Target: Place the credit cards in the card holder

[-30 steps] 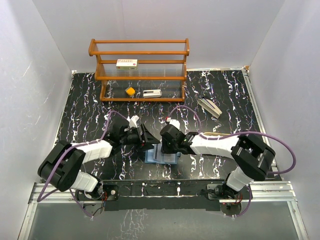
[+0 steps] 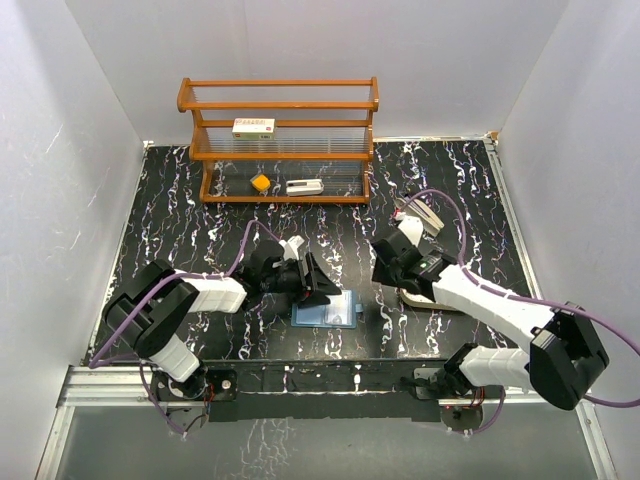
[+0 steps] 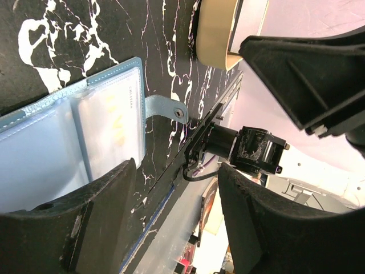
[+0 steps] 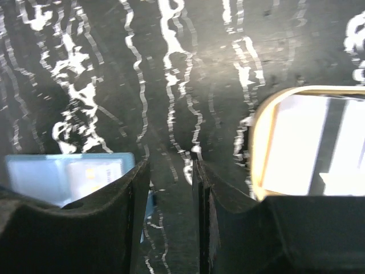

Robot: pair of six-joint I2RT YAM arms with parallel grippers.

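The blue card holder (image 2: 312,316) lies opened flat on the dark table, front centre. In the left wrist view its clear pocket (image 3: 111,117) shows a pale rectangle with faint yellowish marks, and the snap strap (image 3: 165,108) sticks out sideways. My left gripper hovers over the holder, its fingers apart and nothing between them. Right of the holder, above bare table, my right gripper is partly open and empty. Farther right in the right wrist view, a tan tray (image 4: 263,134) holds a white, card-like piece (image 4: 297,142) beside a dark stripe.
A wooden rack (image 2: 278,155) stands at the back with a box (image 2: 254,128), a yellow block (image 2: 261,183) and a white stapler-like item (image 2: 304,187). A pale bundle (image 2: 428,219) lies behind the right arm. The table's left side and back middle are clear.
The right gripper has moved from over the card holder to the right, toward the tray. My left gripper has shifted slightly right and forward, staying by the holder.
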